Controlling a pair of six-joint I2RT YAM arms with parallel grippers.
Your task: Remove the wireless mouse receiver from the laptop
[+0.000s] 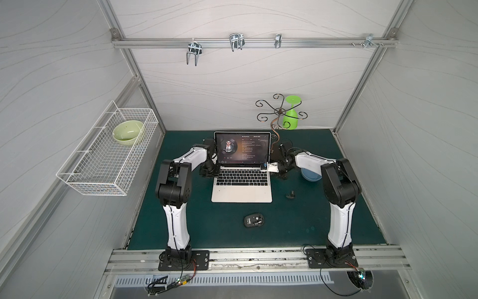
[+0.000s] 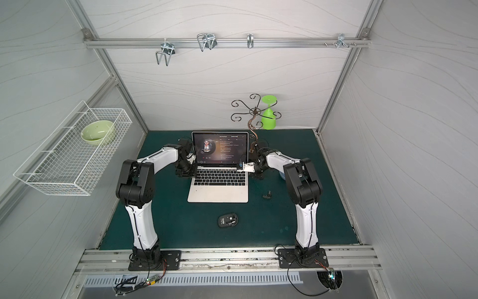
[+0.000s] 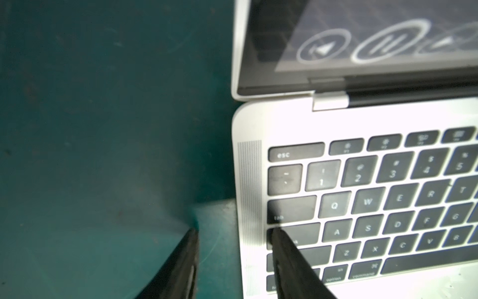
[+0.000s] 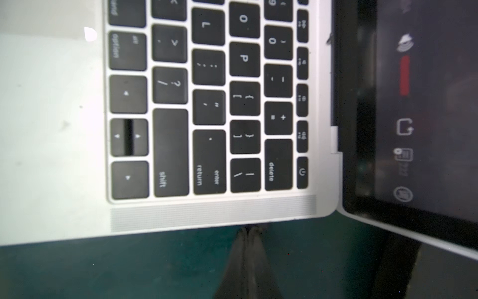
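The open laptop [image 1: 242,193] stands on the dark green mat with its screen lit. My left gripper is part open at its left edge: one finger [image 3: 181,261] is over the mat, the other overlaps the speaker strip and key edge. Nothing visible fills that gap. On the opposite side, my right gripper has its fingers together, tips at the laptop's right edge near the return key. Nothing shows between them. I cannot make out the receiver in any view; the side faces of the laptop are hidden from above.
A black mouse [image 1: 254,219] lies in front of the laptop, and a small dark piece [image 1: 290,194] lies to its right. Behind the right arm is a blue bowl [image 1: 311,174]. A metal rack [image 1: 279,111] and an upside-down green wine glass are at the back. The front mat is mostly clear.
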